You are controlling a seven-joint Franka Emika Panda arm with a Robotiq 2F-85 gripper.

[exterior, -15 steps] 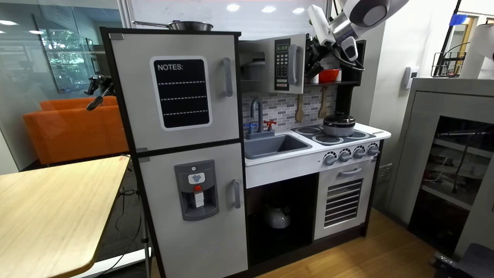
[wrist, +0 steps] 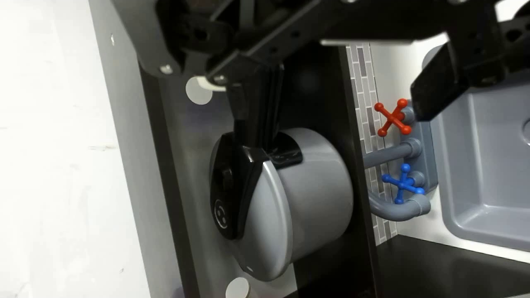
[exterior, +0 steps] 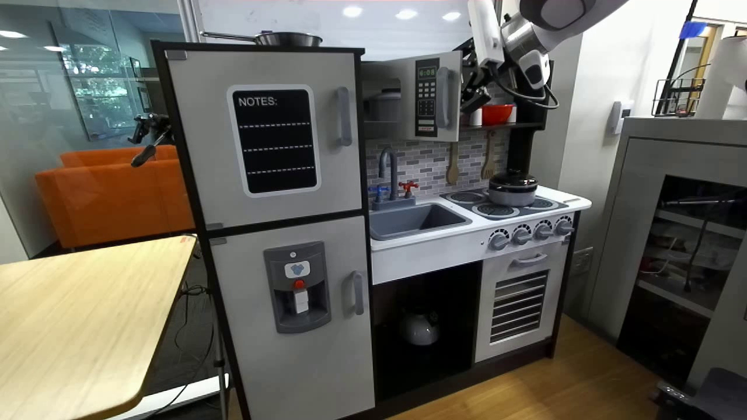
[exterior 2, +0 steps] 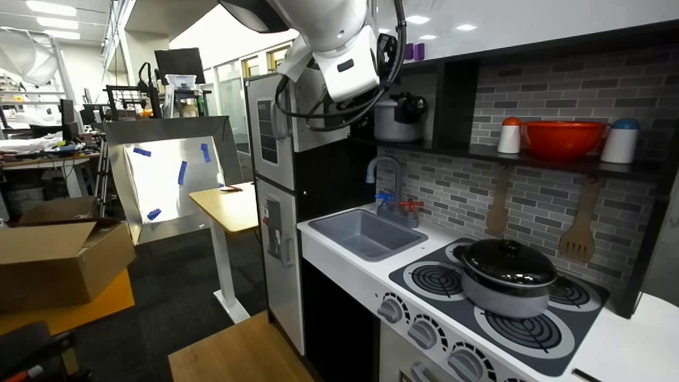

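Observation:
A grey toy pot with a black-handled lid (wrist: 268,218) stands in the microwave compartment, also visible as a grey pot (exterior 2: 398,121) on the upper shelf and, partly, through the door window. The microwave door (exterior: 444,70) is swung open. My gripper is open, its fingers wide apart with nothing held between them. One finger (wrist: 256,109) overlaps the pot's black handle in the wrist view; whether they touch I cannot tell. The other finger (wrist: 437,84) appears over the sink area. From outside, the gripper (exterior: 470,101) is beside the open door's edge, partly hidden by it.
Below are the sink (exterior 2: 363,232), its faucet (exterior 2: 394,184) and a black-lidded pot (exterior 2: 509,280) on the stove. A red bowl (exterior 2: 563,139) stands between two shakers on the right-hand shelf. The open door bounds the space on the fridge side.
My arm and gripper have shifted slightly up and to the right in exterior view 1, with a small change in tilt. The kitchen, door and pots look the same.

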